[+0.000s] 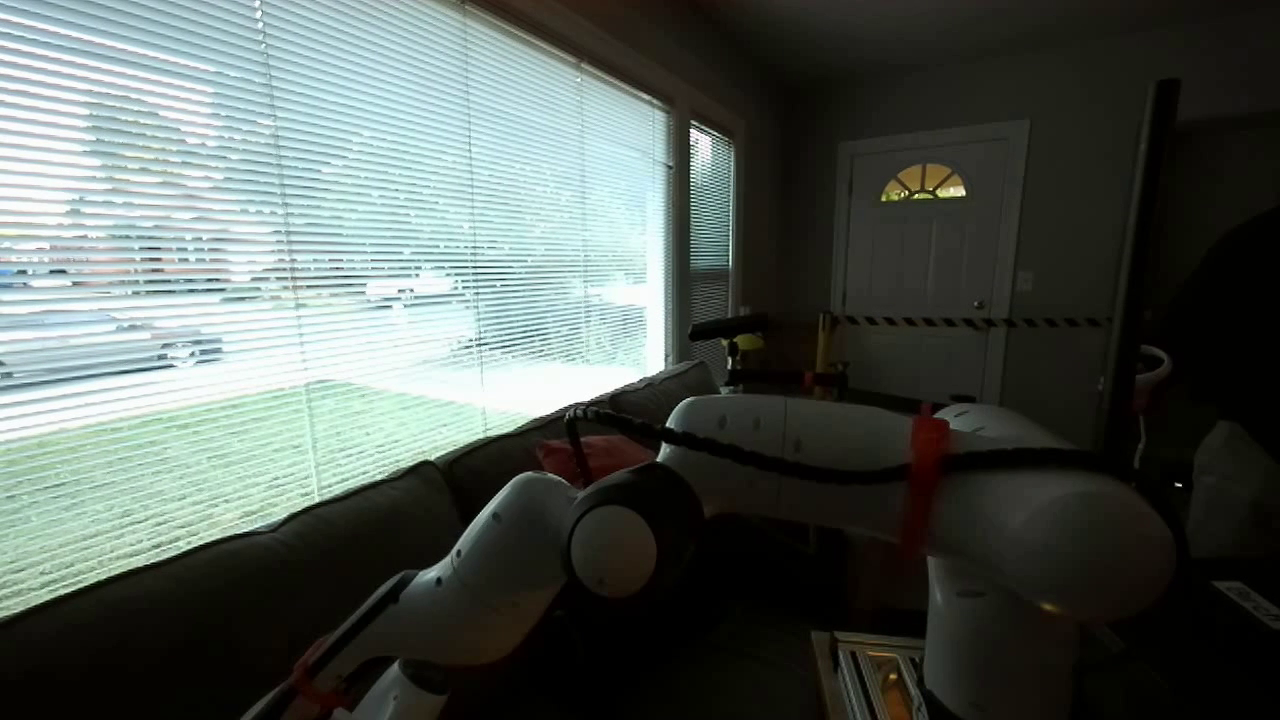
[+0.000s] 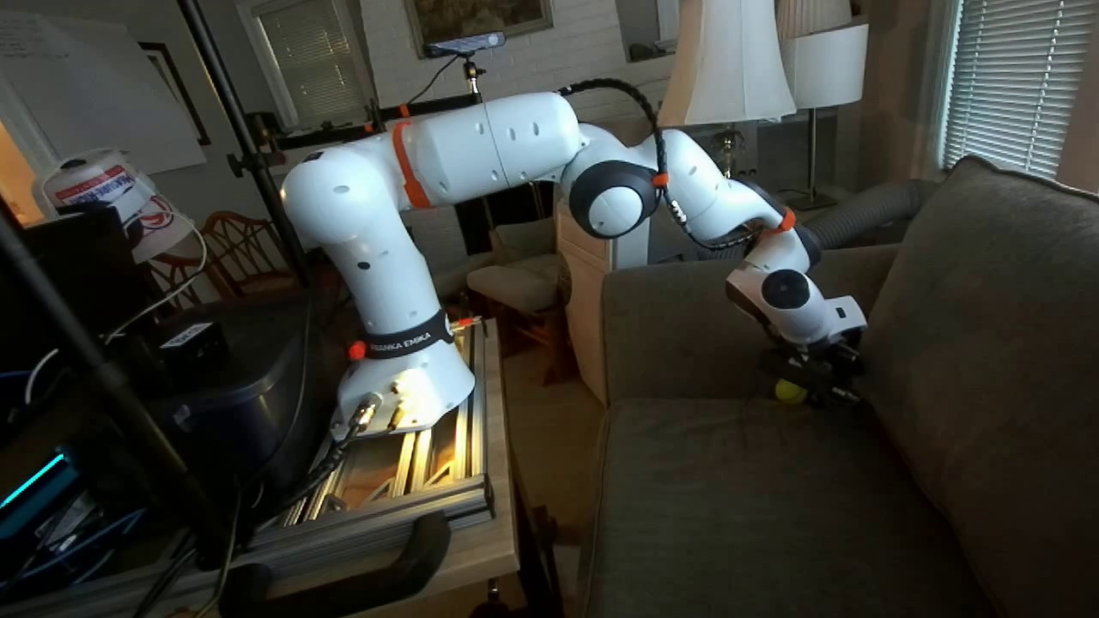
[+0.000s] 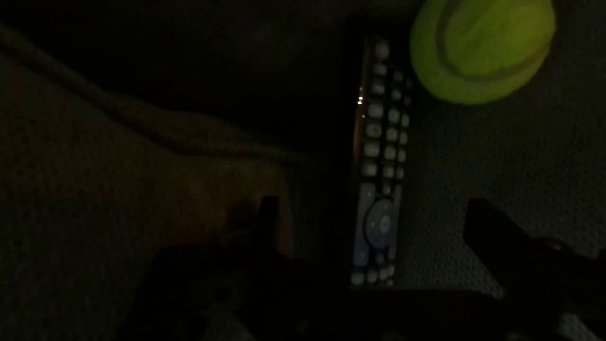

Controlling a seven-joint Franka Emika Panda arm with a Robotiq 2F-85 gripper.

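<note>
A dark remote control (image 3: pixel 379 165) with pale buttons lies lengthwise between the fingers of my gripper in the wrist view. The fingers stand wide apart, one finger to each side of it, and neither visibly touches it. A yellow-green tennis ball (image 3: pixel 483 48) sits close beside the remote's far end. In the second exterior view my gripper (image 2: pixel 824 383) is down at the sofa seat, against the backrest. The ball (image 2: pixel 790 391) shows just beside it there, while the remote is hidden. Deep shadow blurs the fingers' outlines.
The sofa backrest (image 2: pixel 989 299) rises close by the gripper, and the sofa arm (image 2: pixel 711 319) stands behind it. The seat cushion (image 2: pixel 752 515) toward the camera is clear. A seam crosses the dark fabric left of the remote in the wrist view.
</note>
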